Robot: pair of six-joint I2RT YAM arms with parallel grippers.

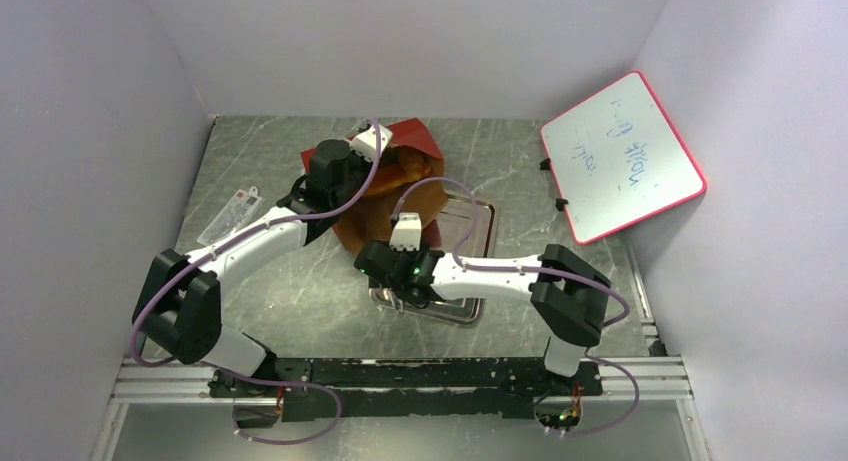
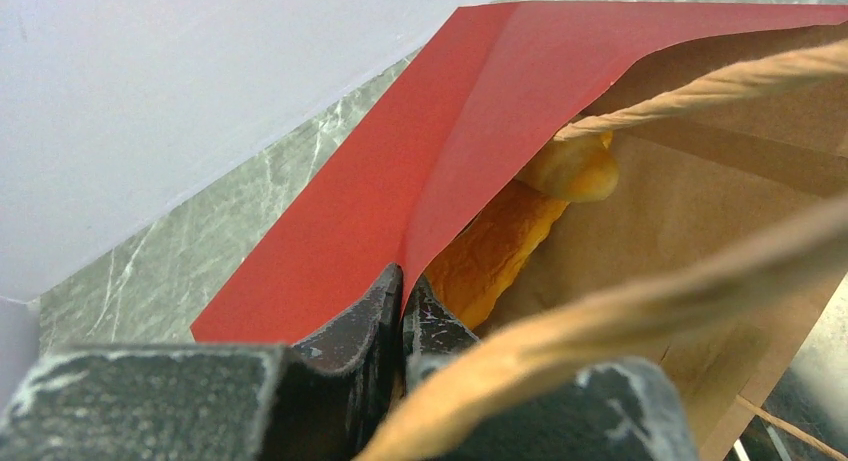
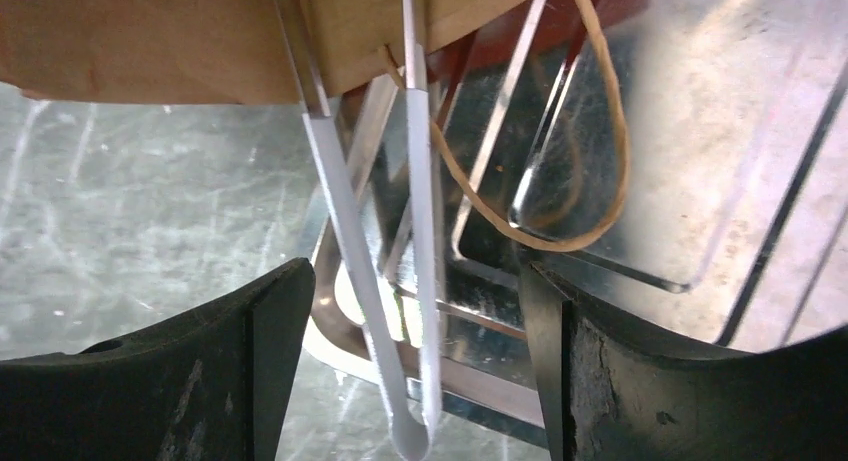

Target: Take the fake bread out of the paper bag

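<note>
The brown paper bag (image 1: 385, 221), red outside, opens toward the front. Inside, long orange bread (image 2: 498, 243) and a rounder yellow piece (image 2: 582, 171) show in the left wrist view. My left gripper is shut on the bag's red edge, left of the bread. In the right wrist view, pale tongs (image 3: 425, 241) reach down from the bag over a metal tray (image 3: 490, 381), their joined end lowest. My right gripper stands open with one finger on each side of the tongs, apart from them; no bread is between its fingers.
Rope handles (image 2: 735, 86) cross the bag's mouth, and a thin brown cord (image 3: 622, 151) loops over the tray. A whiteboard (image 1: 625, 156) leans at the right. A flat clear case (image 1: 230, 216) lies left. The front-left table is clear.
</note>
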